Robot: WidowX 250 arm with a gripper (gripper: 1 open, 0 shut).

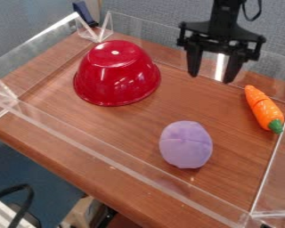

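My black gripper (pixel 213 64) hangs at the top right, above the back of the wooden surface, its two fingers apart with nothing between them. Below and left of it is an upturned red bowl (pixel 117 72). An orange toy carrot (pixel 263 108) with a green tip lies at the right. A purple ball-like object (pixel 185 144) rests on the front middle of the wood.
Clear walls (pixel 4 101) surround the wooden surface (pixel 109 142). The middle and front left of the wood are clear. Below the front left edge are a black cable and pale objects.
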